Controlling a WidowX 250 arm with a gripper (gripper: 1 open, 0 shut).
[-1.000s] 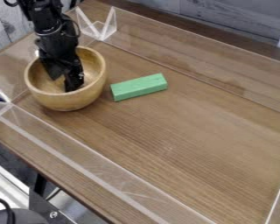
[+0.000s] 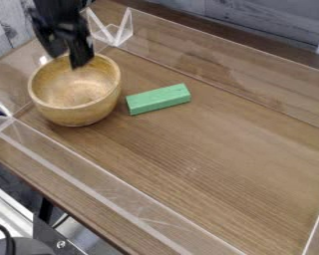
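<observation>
A wooden bowl (image 2: 75,108) sits on the table at the left, with nothing visible inside it. Above its back rim is the black gripper (image 2: 72,40), blurred and lifted clear of the bowl's inside; its fingertips are hard to make out. A green block (image 2: 157,98) lies on the wooden table to the right of the bowl.
The table (image 2: 215,179) is bare to the right and in front. A clear, transparent object (image 2: 112,30) stands at the back left. Some dark items sit at the left and lower left edges.
The gripper has moved up and back, out of the bowl to above its back rim. The bowl and green block look in the same places.
</observation>
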